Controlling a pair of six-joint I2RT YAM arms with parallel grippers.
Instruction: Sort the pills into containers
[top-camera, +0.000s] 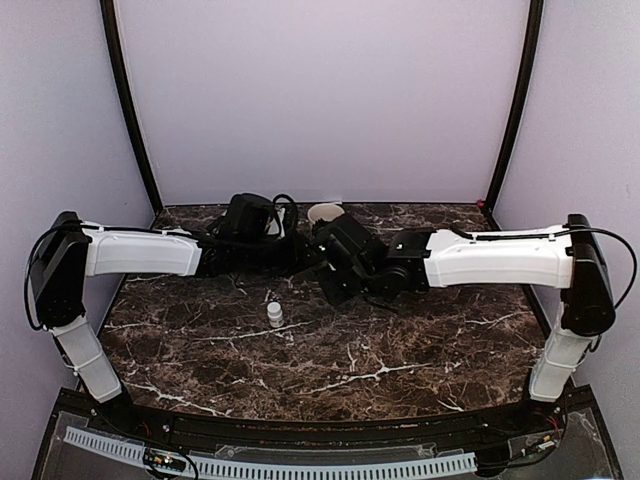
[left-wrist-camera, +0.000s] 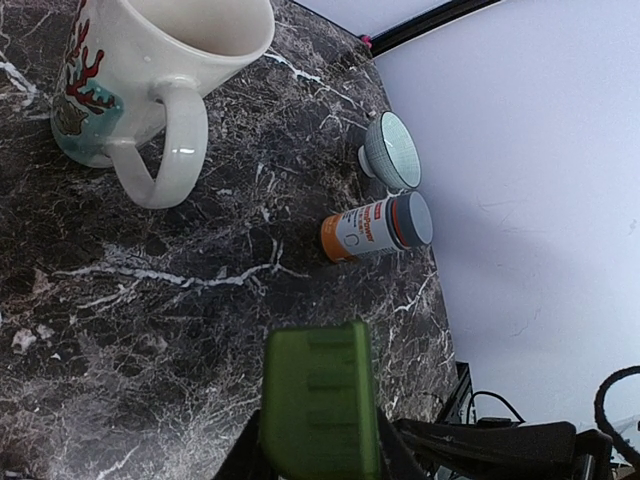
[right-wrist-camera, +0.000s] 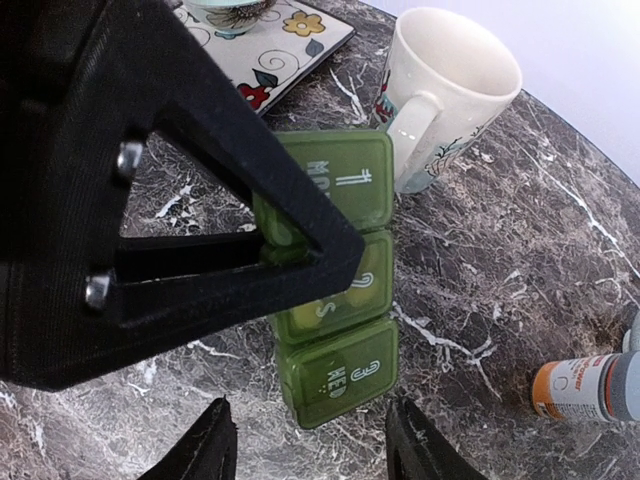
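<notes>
A green pill organizer (right-wrist-camera: 340, 375) hangs above the table, its lidded compartments marked with letters, WED among them. My left gripper is shut on it; in the right wrist view the left gripper's black fingers (right-wrist-camera: 290, 285) cross its upper part. Below the WED compartment, my right gripper stands open, one fingertip to either side and no contact visible. From above, both grippers meet mid-table and hide most of the organizer. A small white bottle (top-camera: 275, 316) stands in front of the left arm. An orange-and-white bottle with a grey cap (left-wrist-camera: 370, 228) is on the table.
A white mug with a coral pattern (left-wrist-camera: 150, 80) stands behind the organizer. A small bowl (left-wrist-camera: 395, 150) sits beyond the orange bottle. In the right wrist view, a flowered tray (right-wrist-camera: 310, 35) lies at the back. The front of the marble table (top-camera: 350, 360) is clear.
</notes>
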